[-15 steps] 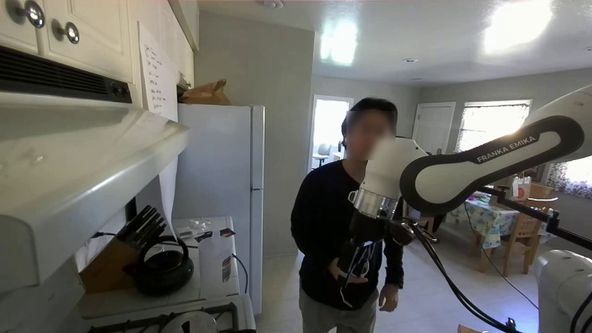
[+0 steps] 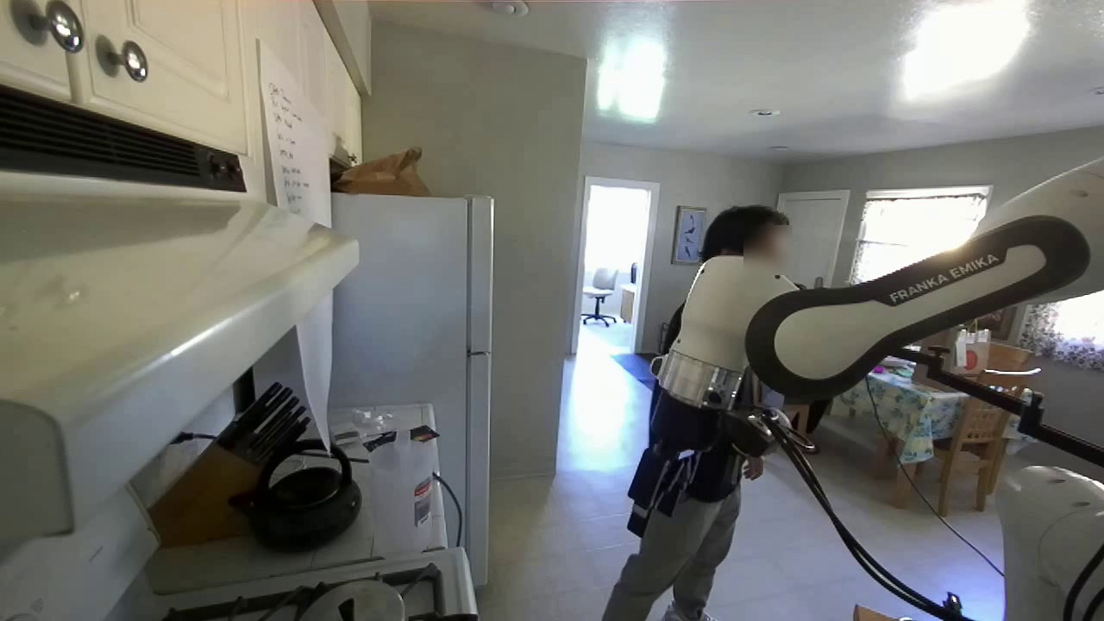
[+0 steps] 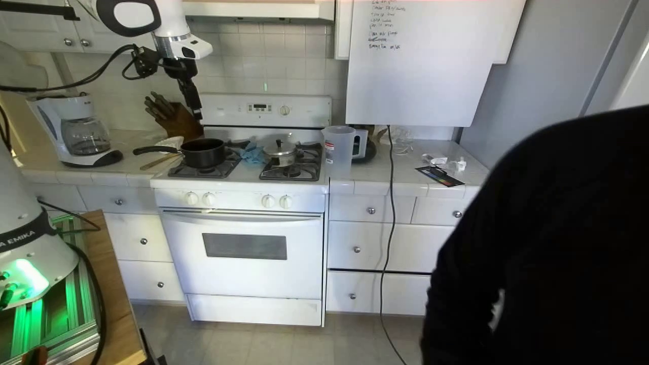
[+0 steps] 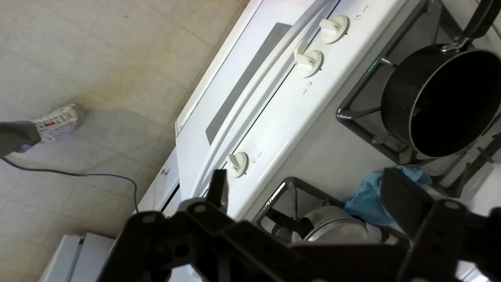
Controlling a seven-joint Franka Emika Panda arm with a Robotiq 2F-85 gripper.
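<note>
My gripper is open in the wrist view, its two dark fingers far apart with nothing held between them. Seen from exterior view 2, the gripper [image 3: 196, 109] hangs above the left part of the stove. Below it sits a black saucepan [image 3: 204, 153] on the left burner. A blue cloth [image 3: 252, 154] lies between the saucepan and a lidded silver pot [image 3: 281, 152] on the right burner. In the wrist view the saucepan [image 4: 399, 101] looks dark inside, and a finger partly covers the blue cloth [image 4: 368, 197].
A knife block [image 3: 179, 120], a coffee maker [image 3: 76, 131] and a clear pitcher [image 3: 338, 152] stand on the counters. The black kettle [image 2: 310, 507] is beside the knife block. A person [image 2: 714, 517] stands behind the gripper in exterior view 1.
The person, earlier facing the camera with a hand near the gripper, has turned and shifted right. The arm looks to be in the same place.
</note>
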